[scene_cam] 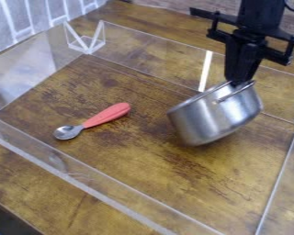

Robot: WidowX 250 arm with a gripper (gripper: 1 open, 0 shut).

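Note:
A steel pot [211,119] hangs tilted on the right, its mouth tipped toward the back, so its inside is hidden. The black gripper [242,78] is shut at the pot's upper rim; whether the rim is between its fingers is hard to see. A spoon with a red handle [109,114] lies flat on the wooden table to the left of the pot.
Clear plastic walls [63,171] border the wooden work area [100,156]. A grey-and-white brick-patterned wall stands at the back left. The middle and front of the table are bare.

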